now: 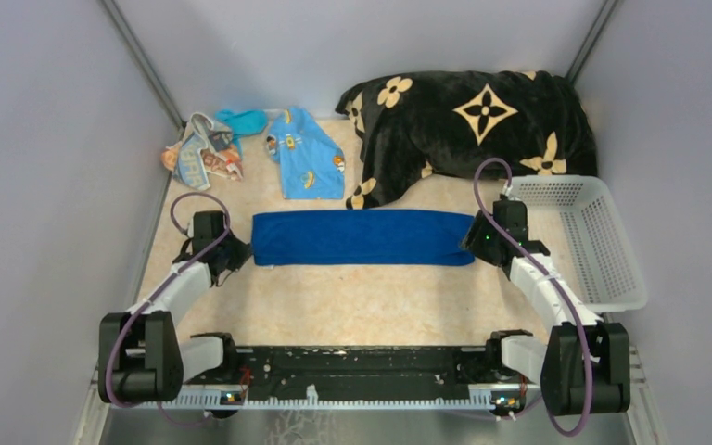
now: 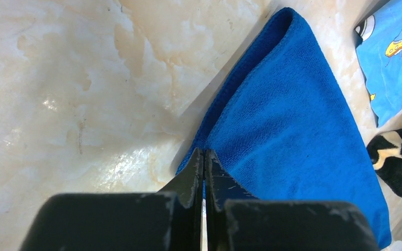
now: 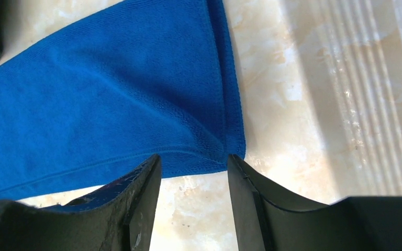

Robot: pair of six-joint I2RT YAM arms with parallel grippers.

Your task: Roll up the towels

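Observation:
The blue towel (image 1: 362, 237) lies folded into a long strip across the middle of the table. At its left end, my left gripper (image 1: 247, 251) is shut. The left fingertips (image 2: 194, 162) meet right at the towel's folded edge (image 2: 225, 110) in the left wrist view; whether any cloth is pinched there is not clear. My right gripper is part open over the front right corner of the towel (image 3: 152, 120). A raised ridge in the cloth runs to that corner, between and beyond the right fingertips, with none visibly clamped.
Behind the strip are a light blue patterned cloth (image 1: 311, 162), a crumpled printed cloth (image 1: 202, 153) and a large black blanket (image 1: 473, 125). A white basket (image 1: 635, 297) stands close beside the right arm. Bare table lies in front of the towel.

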